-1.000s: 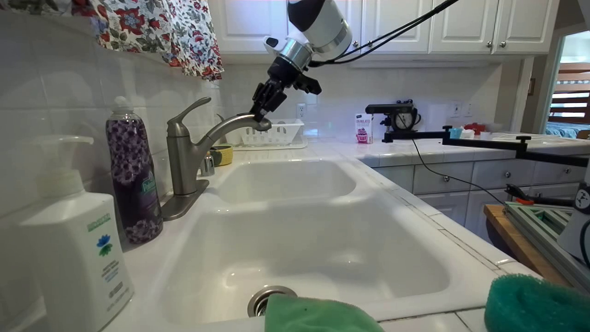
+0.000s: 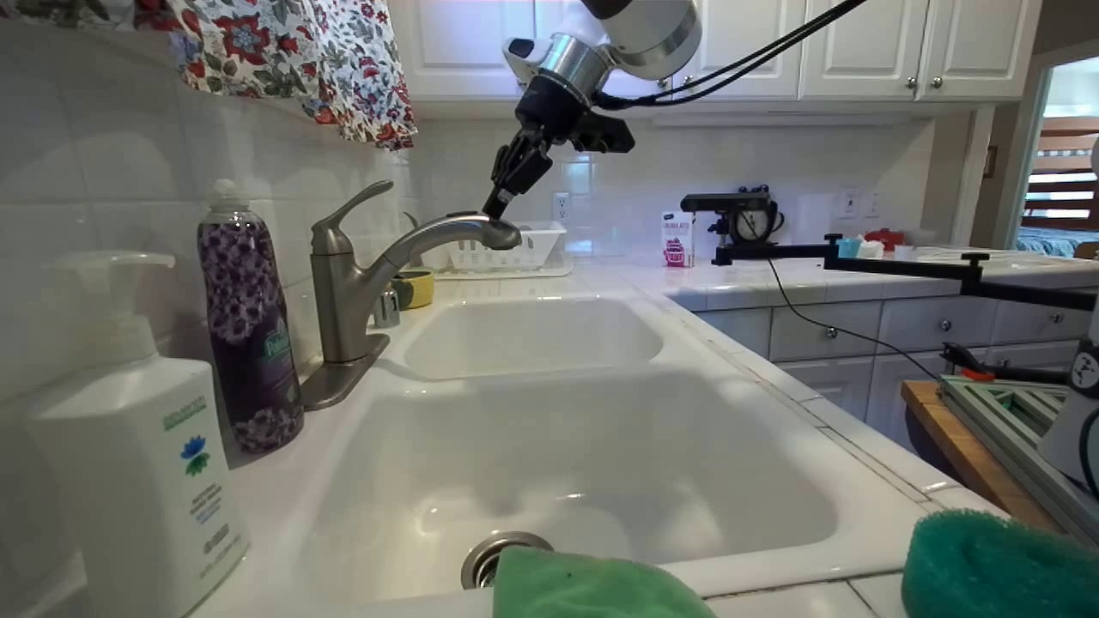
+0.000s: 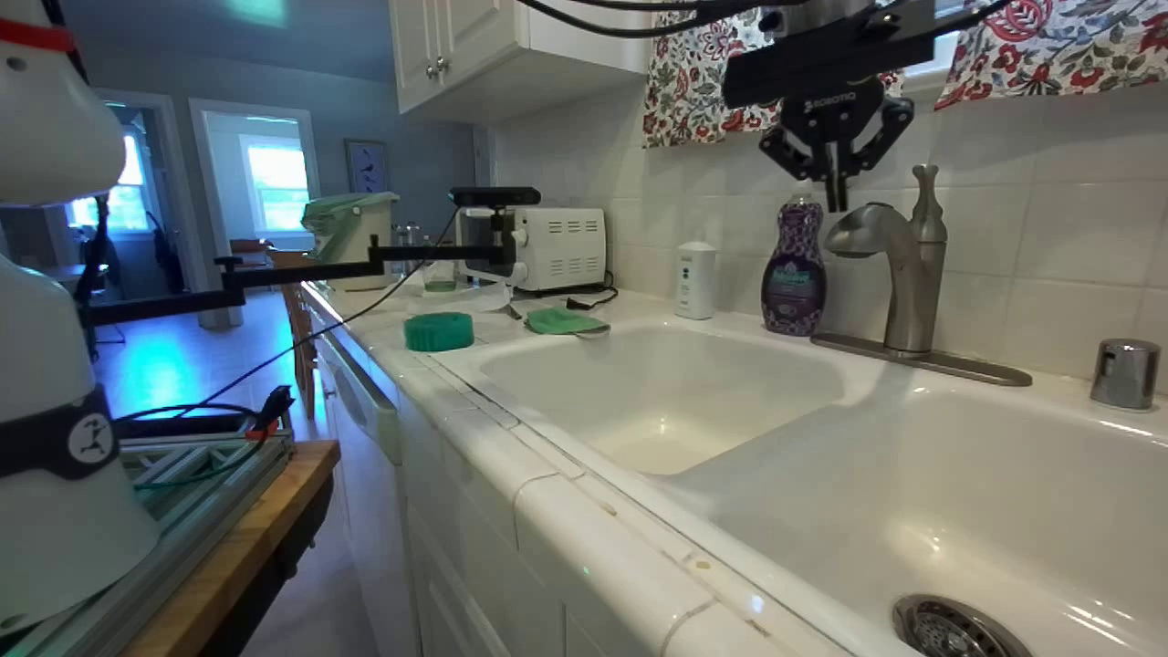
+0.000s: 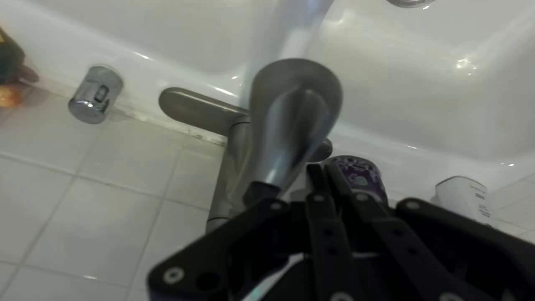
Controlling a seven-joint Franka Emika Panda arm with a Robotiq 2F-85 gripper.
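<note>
A brushed-metal faucet [image 2: 345, 283] rises behind the double sink, its spout head [image 2: 501, 235] reaching out over the basins. Right by that head, my gripper [image 2: 494, 211] points downward with its fingers close together. From the other side, the gripper [image 3: 838, 203] appears just above the spout head [image 3: 860, 231]. The wrist view has the faucet head [image 4: 296, 100] large in the centre, and the shut gripper to the right of its neck. Nothing shows between the fingers. The faucet handle [image 3: 927, 203] stands upright.
A purple soap bottle [image 2: 251, 324] and a white pump bottle [image 2: 144, 453] stand along the wall. On the near rim lie a green cloth [image 2: 598, 587] and a green scrubber [image 2: 999, 566]. Both sink basins [image 2: 577, 453] look empty.
My gripper has shifted right in exterior view 1, along with the arm. The spout head has swung slightly right and towards the camera. My gripper had hold of the spout head, but its fingers have just slipped off. The bottles and cloth are unmoved.
</note>
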